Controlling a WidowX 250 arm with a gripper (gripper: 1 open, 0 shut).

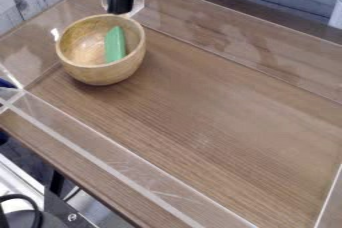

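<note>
A round wooden bowl [83, 70] sits on the upper left of the table, with a green oblong object [115, 43] inside it against its right side. The dark gripper [120, 0] hangs at the top edge just beyond the bowl, near a clear angular piece behind it; its fingers look shut, with nothing visible between them.
The middle and right of the table are clear. Clear strips run along the table's edges. A grey wooden wall stands at the back, and a black cable [24, 200] lies at the lower left.
</note>
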